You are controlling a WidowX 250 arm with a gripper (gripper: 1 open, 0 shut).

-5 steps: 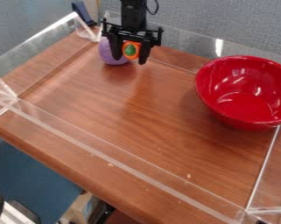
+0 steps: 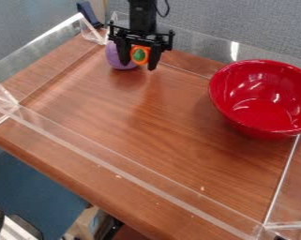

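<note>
At the back of the wooden tray, my black gripper [image 2: 140, 39] hangs down over a small orange object with a green patch [image 2: 142, 56]. A purple round object [image 2: 115, 58] sits just left of it, partly behind the gripper. Whether the fingers are closed on the orange object is too small to tell. A large red bowl [image 2: 259, 97] stands on the right side of the tray.
Clear plastic walls [image 2: 212, 45] edge the wooden surface [image 2: 127, 141]. The middle and front of the surface are bare.
</note>
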